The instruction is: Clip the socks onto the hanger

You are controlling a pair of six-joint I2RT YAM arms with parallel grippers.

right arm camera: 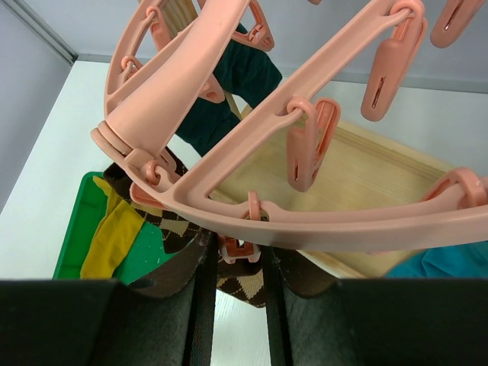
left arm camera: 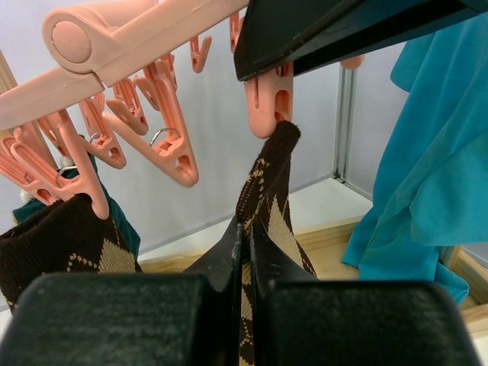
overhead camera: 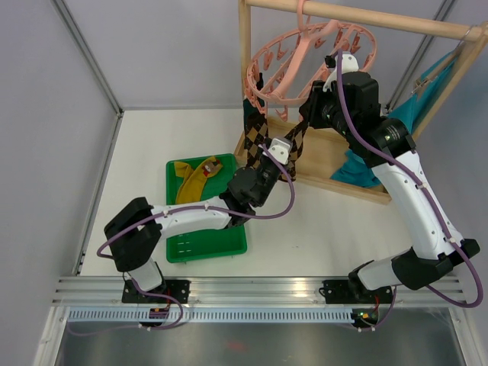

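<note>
A brown argyle sock [left arm camera: 259,183] rises to a pink clip [left arm camera: 271,103] on the round hanger [overhead camera: 286,72]. Its top edge meets the clip's mouth; whether the cloth sits inside the mouth cannot be told. My left gripper is shut on this sock below the clip, the cloth creased toward the fingertips. My right gripper is shut on that same clip [right arm camera: 239,248], squeezed between its dark fingers. Another brown argyle sock [left arm camera: 57,244] hangs from a clip at the left in the left wrist view.
Dark green socks [right arm camera: 248,72] hang farther back on the hanger. The green tray [overhead camera: 206,242] holds a yellow sock [overhead camera: 192,183]. Teal cloth [overhead camera: 415,107] hangs at the right of the wooden frame [overhead camera: 358,17]. Table [overhead camera: 137,160] left of the tray is bare.
</note>
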